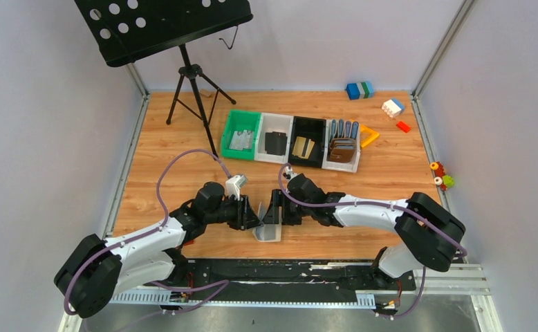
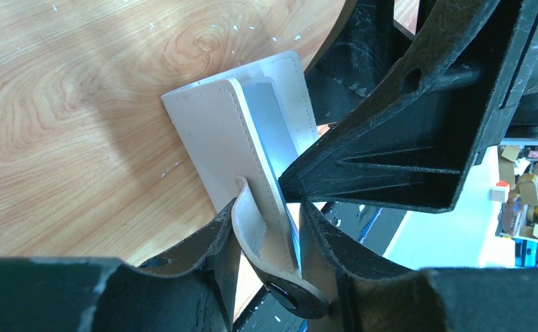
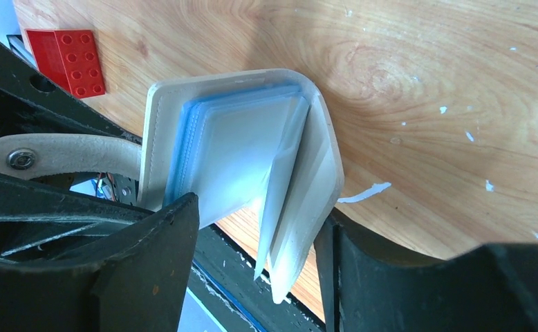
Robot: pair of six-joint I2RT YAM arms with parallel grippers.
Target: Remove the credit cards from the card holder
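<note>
The pale card holder [image 1: 268,233] stands at the front middle between both grippers, with translucent blue-edged sleeves inside [image 3: 232,149]. In the left wrist view my left gripper has its fingertips on either side of the holder's snap strap [image 2: 249,221] and edge, partly parted. My right gripper is part open around the holder's other end, where loose sleeve leaves [image 3: 283,180] stand up; whether it grips them is unclear. In the left wrist view a right finger reaches against the holder's inner side. Cards inside cannot be told apart.
Four bins [image 1: 266,117] hold sorted items at the back. A music stand [image 1: 196,83] stands back left. A red brick [image 3: 72,62] lies near the holder. Coloured bricks [image 1: 359,90] sit back right. The table's front edge is close below the grippers.
</note>
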